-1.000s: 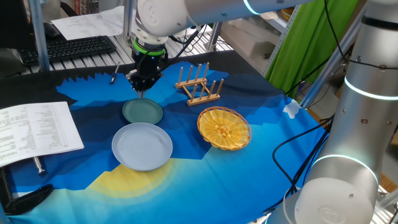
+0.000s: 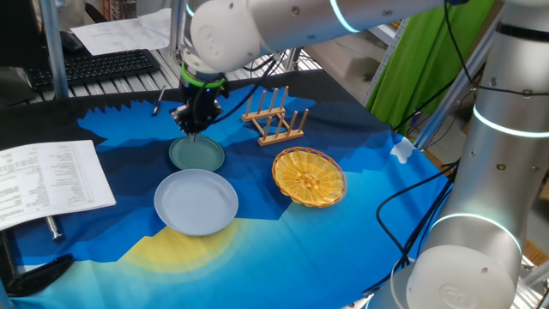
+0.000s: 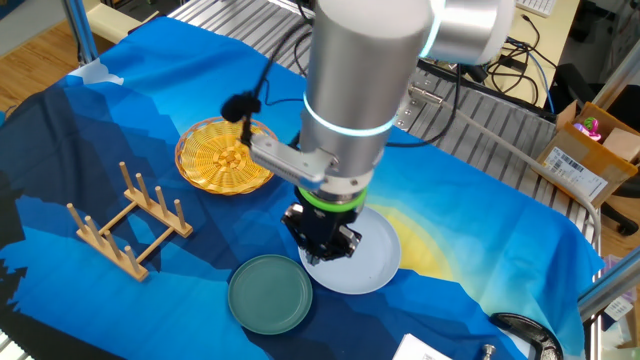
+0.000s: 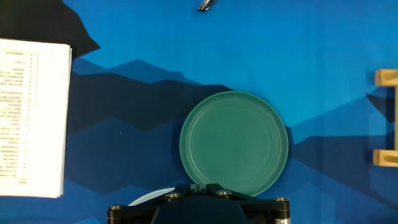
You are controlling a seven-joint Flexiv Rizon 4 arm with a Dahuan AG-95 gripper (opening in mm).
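Observation:
A green plate (image 2: 196,154) lies flat on the blue cloth, with a larger pale grey-blue plate (image 2: 196,202) close beside it. My gripper (image 2: 194,136) hangs over the plates, fingers pointing down. In exterior view 2 the gripper (image 3: 314,260) overlaps the edge of the pale plate (image 3: 362,258), with the green plate (image 3: 270,294) just below it. The wrist view has the green plate (image 4: 234,143) in the middle and the gripper at the bottom edge. Its fingertips appear together, with nothing visible between them. Most of the pale plate (image 4: 151,196) is hidden there.
A wooden dish rack (image 2: 279,137) with upright pegs and a yellow wicker basket (image 2: 309,177) stand empty to the right of the plates. Papers (image 2: 53,184) and a black clamp (image 2: 34,276) occupy the left side. Open cloth lies in front.
The wrist has dropped slightly and its tilt has shifted, leaving the fingertips a little lower and further left in exterior view 1. Plates, rack and basket have stayed put.

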